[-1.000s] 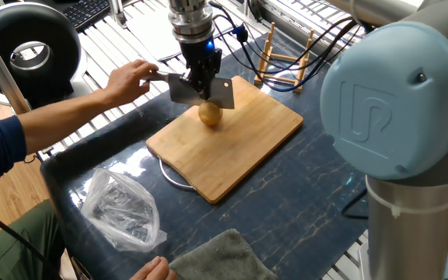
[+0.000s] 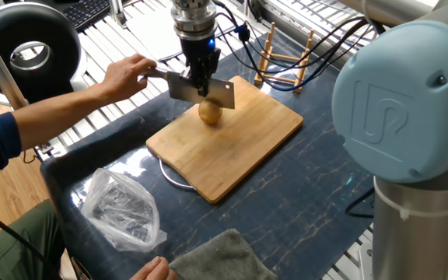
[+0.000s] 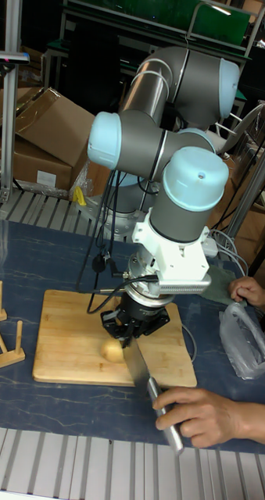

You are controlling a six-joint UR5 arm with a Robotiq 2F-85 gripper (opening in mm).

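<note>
A round yellow-brown potato-like item (image 2: 210, 113) rests on the wooden cutting board (image 2: 243, 144), near its far edge. Just over it is the wide metal blade of a cleaver (image 2: 222, 94), its handle held by a person's hand (image 2: 127, 78). My gripper (image 2: 203, 92) points down at the blade, with a dark finger in front of the metal. From the other side, the gripper (image 3: 127, 340) is right at the blade's upper end, beside the round item (image 3: 114, 350). Whether the fingers are closed on the blade is hidden by the dark fingers and the arm.
A wooden rack (image 2: 286, 62) stands behind the board. Toward the front lie a clear plastic bag (image 2: 123, 210) and a grey cloth (image 2: 224, 257), with the person's other hand (image 2: 155, 270) beside the cloth. Cables loop near my wrist. The dark table right of the board is clear.
The arm's large blue joint cap has shifted slightly right in exterior view 1. My gripper and the cleaver have barely moved, and the round item stays in place.
</note>
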